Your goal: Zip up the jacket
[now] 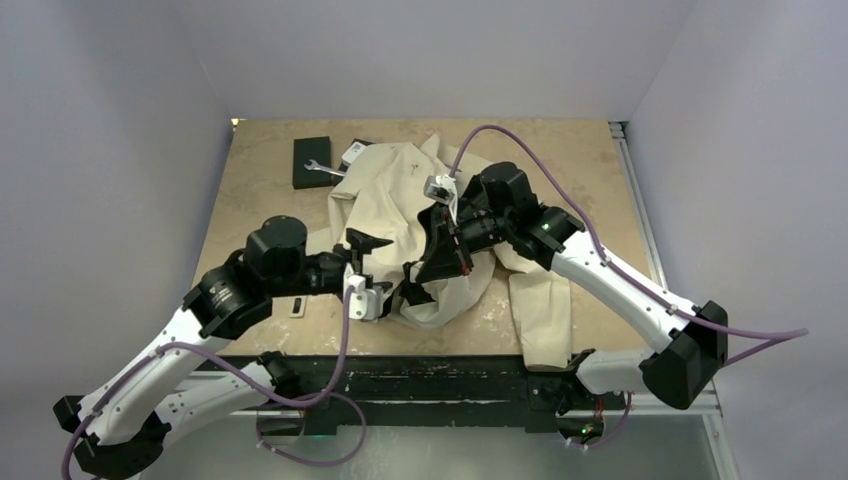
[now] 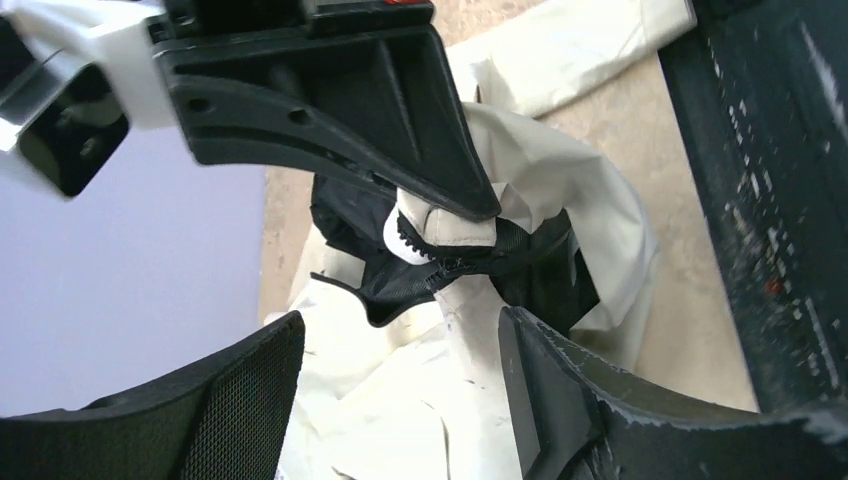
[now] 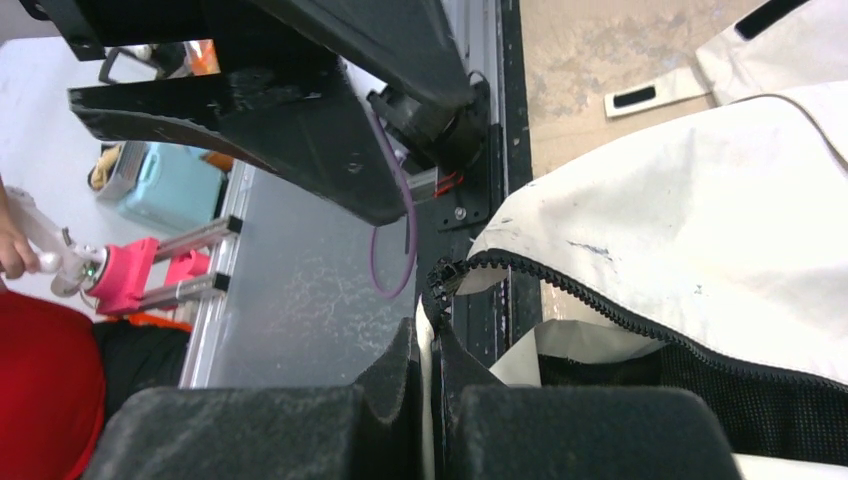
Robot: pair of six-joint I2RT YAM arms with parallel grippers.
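Note:
A cream jacket (image 1: 390, 190) with a black zipper lies heaped on the tabletop, its front lifted where the arms meet. My right gripper is shut on the jacket's edge at the end of the zipper tape (image 3: 620, 312), whose black teeth curve away to the right. In the left wrist view my left gripper stands open over the fabric, with the zipper end (image 2: 460, 262) and the right gripper's black body (image 2: 330, 110) just beyond its fingers. Whether a slider sits at that end I cannot tell.
A dark green box (image 1: 311, 150), a wrench (image 1: 322, 170) and a small white item lie at the back left. A small light object (image 1: 298, 308) is near the front left. Bare tabletop (image 1: 600, 200) shows at the sides; a dark rail runs along the front edge.

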